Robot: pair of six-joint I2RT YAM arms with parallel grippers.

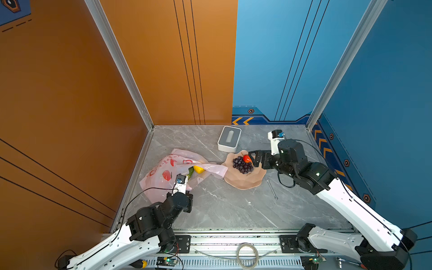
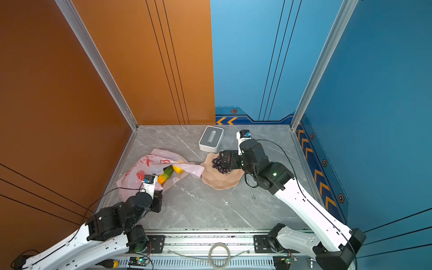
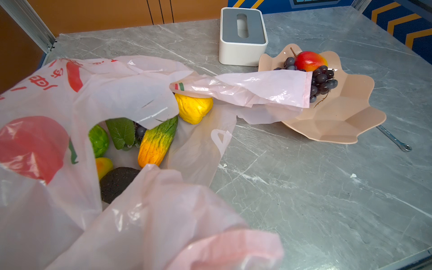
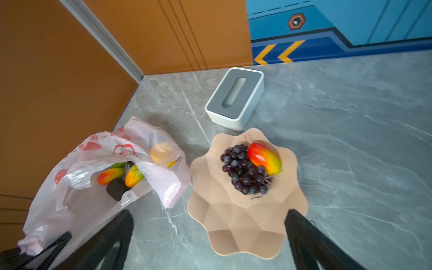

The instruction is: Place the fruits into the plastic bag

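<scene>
The pink-white plastic bag point(image 3: 90, 90) lies on the left, its mouth facing right. Inside are a yellow fruit point(image 3: 194, 108), an orange-green fruit point(image 3: 157, 141), a dark round one point(image 3: 118, 182) and other pieces partly hidden by film. My left gripper is shut on the bag's near edge; bunched film hides its fingers in the left wrist view. Black grapes point(image 4: 245, 171) and a red-yellow mango point(image 4: 264, 158) rest in the beige petal-shaped bowl point(image 4: 225, 216). Over the bowl, my right gripper stands open and empty, apart from the fruit.
A white tissue box point(image 4: 236, 96) with a grey top stands behind the bowl. One bag flap point(image 3: 274, 87) reaches over the bowl's left rim. A wrench point(image 1: 271, 189) lies right of the bowl. The front middle of the table is clear.
</scene>
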